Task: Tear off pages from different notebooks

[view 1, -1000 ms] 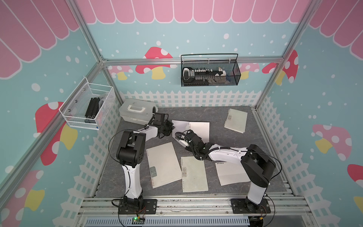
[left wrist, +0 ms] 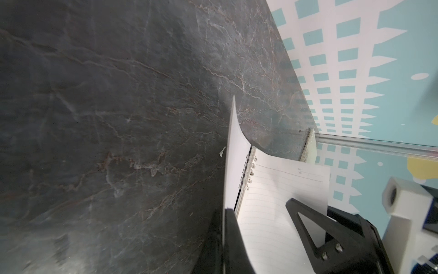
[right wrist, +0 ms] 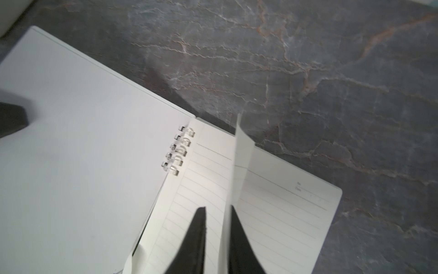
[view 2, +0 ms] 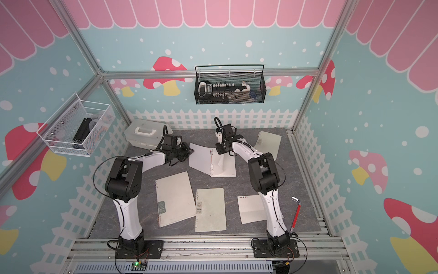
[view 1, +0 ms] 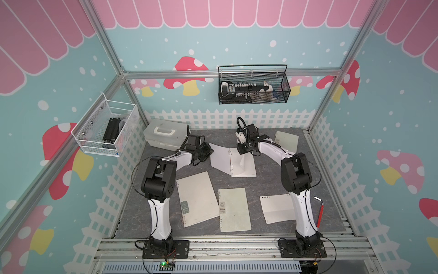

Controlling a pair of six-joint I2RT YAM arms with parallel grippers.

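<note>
An open spiral notebook (view 1: 249,171) lies at mid-table, its lined page (right wrist: 282,205) facing up. My left gripper is shut on the thin edge of its raised cover (left wrist: 231,159). Above the right half, my right gripper has its fingers apart. A lifted, curling page (right wrist: 235,169) rises between them, close to the right finger; no firm hold shows. The cover stands tilted to the left of the metal rings (right wrist: 181,148). At the rings' lower end a small piece of paper (right wrist: 128,264) sticks up.
Two closed notebooks, a large one (view 1: 197,201) and a smaller one (view 1: 235,210), lie in front. A loose sheet (view 1: 276,210) is at front right, a red tool (view 1: 320,215) to the right of it. Behind stand a grey toolbox (view 1: 166,134) and another notebook (view 1: 288,140).
My right gripper has swung from the notebook's lower left side up and right over its upper page, where a page now curls upward. The left gripper stays nearly still at the cover.
</note>
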